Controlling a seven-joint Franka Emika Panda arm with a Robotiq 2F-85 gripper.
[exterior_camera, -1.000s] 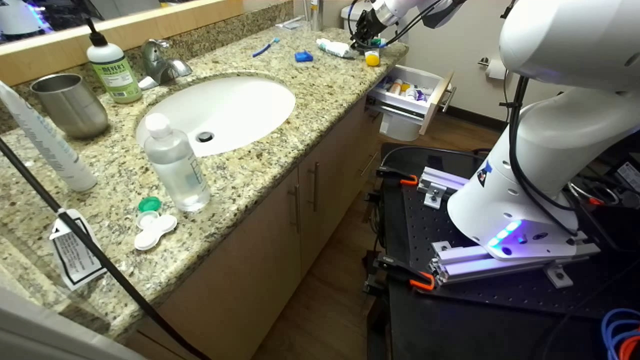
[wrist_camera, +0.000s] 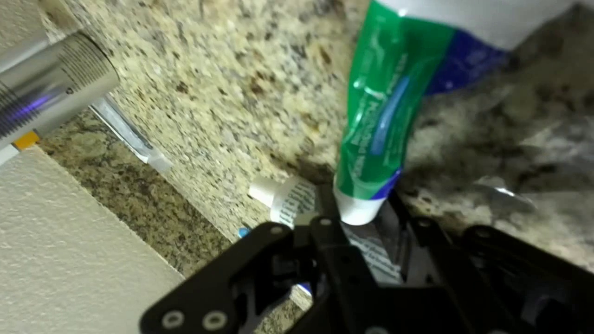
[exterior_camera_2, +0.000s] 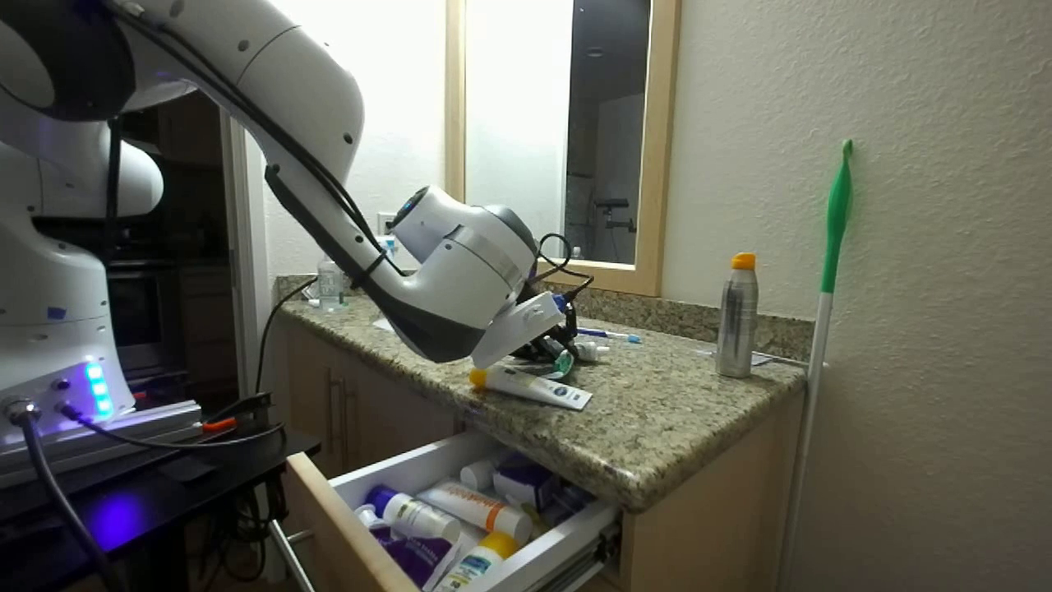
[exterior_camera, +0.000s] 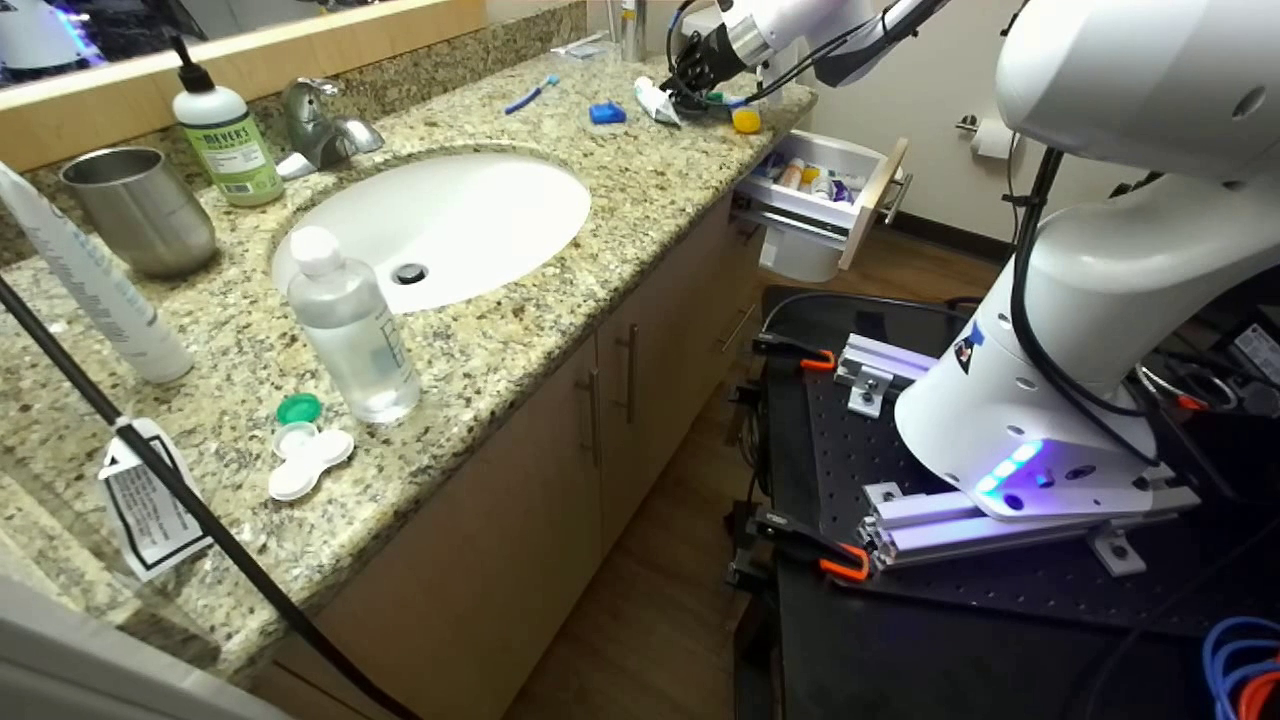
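A white tube with grey print (wrist_camera: 295, 200) lies on the counter, its cap pointing left in the wrist view. My gripper is shut on a green and blue tube at its white cap end, low against the granite. In exterior view 1 the white tube (exterior_camera: 655, 101) with grey print pokes out to the left of the dark gripper. The green and blue tube (wrist_camera: 378, 111) with a white cap, held in my gripper, overlaps the fingertips in the wrist view, partly hiding the grip. Beside the gripper, a white tube with a yellow cap (exterior_camera_2: 532, 385) rests near the counter's front edge.
Below the counter stands an open drawer (exterior_camera_2: 350, 518) full of bottles and tubes. A silver spray can (exterior_camera_2: 736, 321) stands at the counter's end. A blue item (exterior_camera: 607, 113) and a toothbrush (exterior_camera: 531, 95) lie left of the gripper, with the sink (exterior_camera: 438, 228) beyond.
The gripper has moved slightly left and lower. The white tube with grey print has turned and sits more tilted in exterior view 1; the yellow-capped tube shows little movement.
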